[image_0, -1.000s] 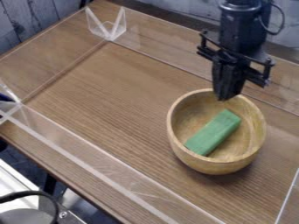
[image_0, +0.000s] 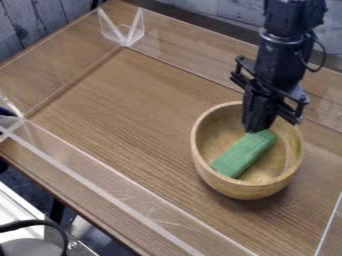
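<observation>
A round tan bowl (image_0: 227, 172) rests on the wooden table on the right, with a green rectangular block (image_0: 241, 154) lying diagonally inside it. My black gripper (image_0: 255, 120) is over the back part of the bowl, pointing down, above the far end of the block. Its fingertips are close together and appear shut, with nothing visible held between them. Whether they touch the block or bowl is not clear.
The wooden table (image_0: 107, 130) is clear to the left of the bowl. A clear plastic piece (image_0: 123, 28) stands at the back left. Cables lie at the bottom left beyond the table's edge.
My gripper has come down and toward the camera, from above the bowl's back rim to over its back part. The bowl and green block look unmoved.
</observation>
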